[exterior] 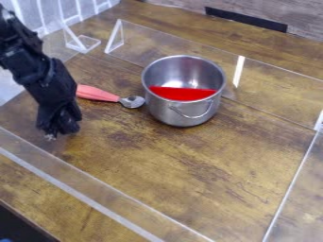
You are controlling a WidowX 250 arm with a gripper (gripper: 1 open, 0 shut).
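Observation:
My black gripper (pixel 60 127) is low over the wooden table at the left, shut, with nothing visible between its fingers. To its upper right lies a scoop with a pink handle (pixel 98 94) and a metal head (pixel 132 101). Right of the scoop stands a steel pot (pixel 186 74) with a wire loop handle on its side and something red (pixel 183 94) inside.
The wooden table (pixel 202 180) is clear in front of and right of the pot. Clear panels edge the work area. Small white frames (pixel 78 43) stand at the back left.

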